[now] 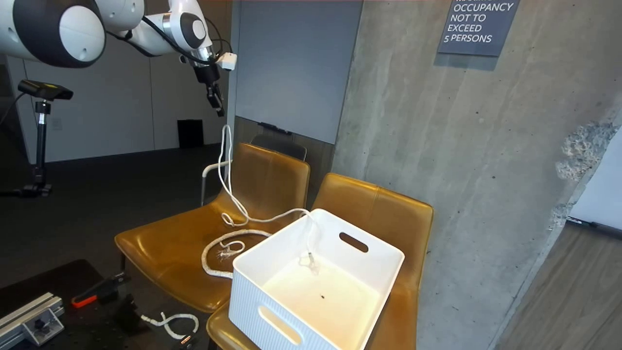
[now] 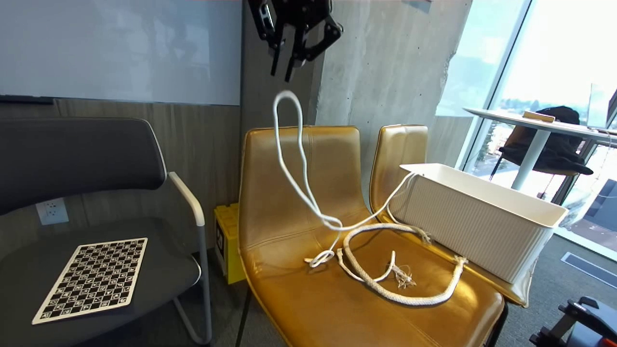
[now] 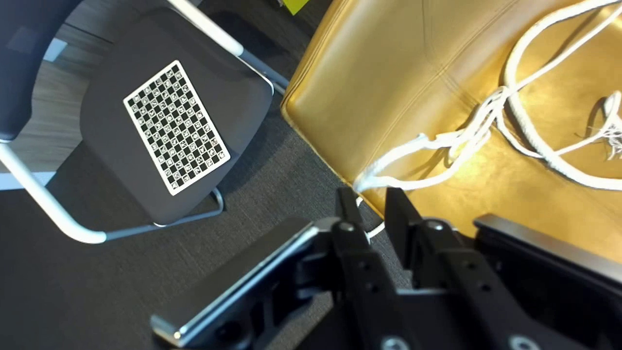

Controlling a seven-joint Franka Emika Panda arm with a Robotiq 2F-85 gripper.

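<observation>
Two black fingers stand parted on my gripper (image 2: 281, 75), high above the left tan chair, with nothing visible between them. Just below the fingertips a thin white rope (image 2: 301, 149) rises in a narrow upright loop, apart from the fingers. Its lower part has a tangle over the seat and runs across the rim into the white bin (image 1: 248, 309), where a frayed end hangs inside. A thicker rope (image 2: 414, 300) lies curved on the seat. Low at the left, a short rope piece (image 1: 167, 323) shows beside the dark table. In the wrist view, the loop (image 3: 402, 183) appears just beyond the fingertips.
The bin occupies the right tan chair (image 1: 379, 204); the left tan chair (image 2: 301, 191) stands beside it. A dark chair (image 2: 87, 153) bears a checkered board (image 2: 95, 277). A clamp with an orange part (image 1: 87, 300) lies at lower left. Air around the gripper is clear.
</observation>
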